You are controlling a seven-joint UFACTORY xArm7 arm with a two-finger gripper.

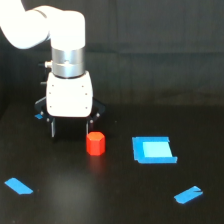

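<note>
A red block [95, 144] stands upright on the black table, left of the middle. Above and behind it hangs my white gripper [70, 130], fingers pointing down. Its two dark fingers are spread well apart, and nothing shows between them. The right finger comes close to the block's upper left side in the picture; whether they touch is hard to tell. To the right, a pale blue square [156, 149] lies inside a blue tape outline [137, 149] on the table.
Flat blue tape pieces mark the front left [18, 186] and front right [188, 195]. Another bit of blue shows behind the gripper at left. Bare table lies between the block and the taped square.
</note>
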